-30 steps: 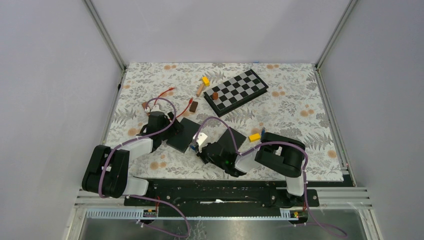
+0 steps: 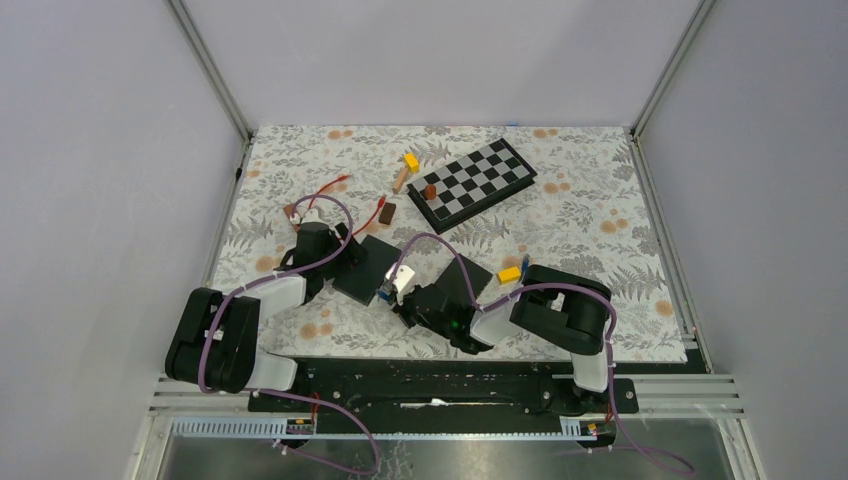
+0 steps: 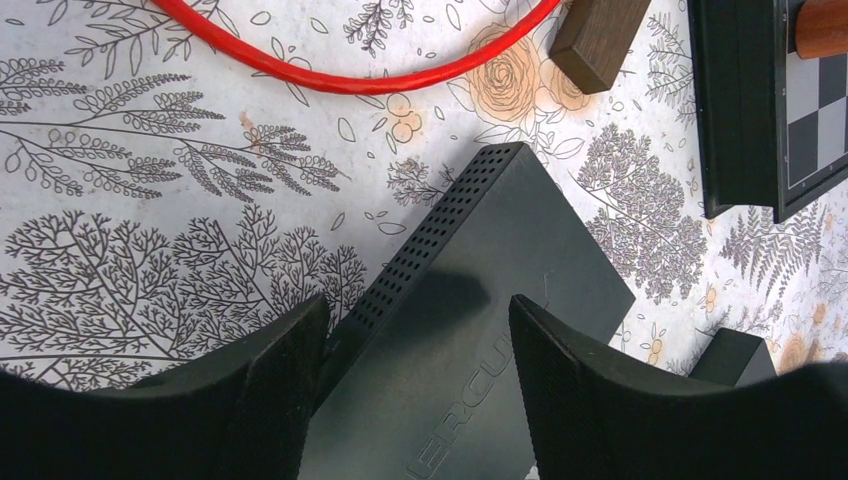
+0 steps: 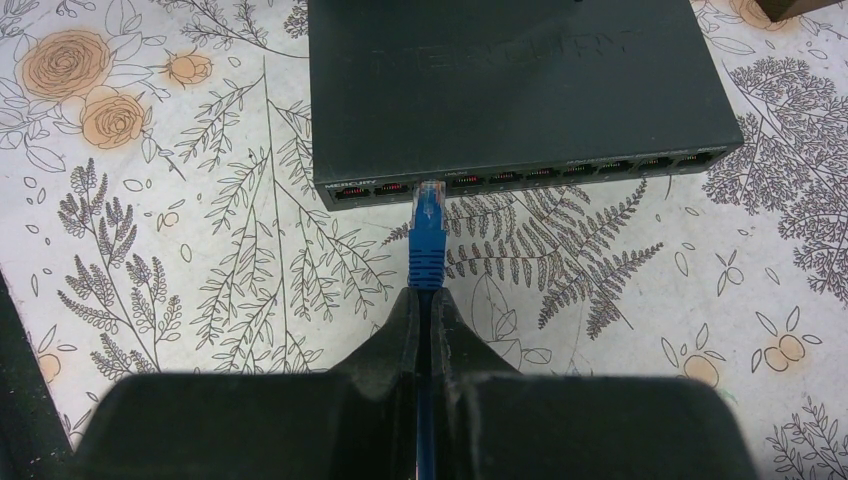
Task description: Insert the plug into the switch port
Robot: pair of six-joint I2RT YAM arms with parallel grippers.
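Observation:
The dark switch (image 2: pixel 370 275) lies on the patterned cloth, its row of ports (image 4: pixel 541 174) facing my right gripper. That gripper is shut on the blue cable just behind the plug (image 4: pixel 427 225). In the right wrist view the plug's clear tip overlaps the port row near its left end, in line with the third port; how deep it sits cannot be told. At the vented side of the switch (image 3: pixel 545 230), my left gripper is open. Its fingers (image 3: pixel 275 375) stand well apart, with part of the switch showing between them.
A red cable (image 3: pixel 390 85) and a dark wooden block (image 3: pixel 598 42) lie beyond the switch. Farther back is a checkered board (image 2: pixel 475 182). Another dark box (image 2: pixel 466 278) and a yellow block (image 2: pixel 509 275) lie near the right arm. Right of the board, the cloth is clear.

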